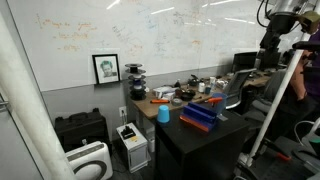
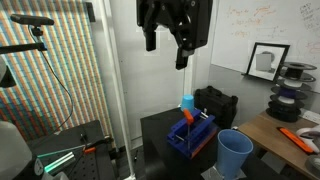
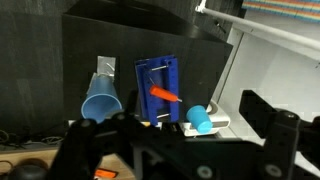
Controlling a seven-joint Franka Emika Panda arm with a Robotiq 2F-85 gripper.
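High above the dark table, my gripper stands open, its two dark fingers wide apart with nothing between them. In the wrist view, a blue rack lies below it, with an orange-handled tool resting across. Left of the rack is a blue cup; exterior view 2 shows this cup upright near the table's edge. A smaller light-blue object sits on the rack's other side. My gripper touches none of these.
A white post stands beside the dark table. Behind is a wooden workbench with a stack of dark spools and orange tools. Bare tabletop shows around the rack.
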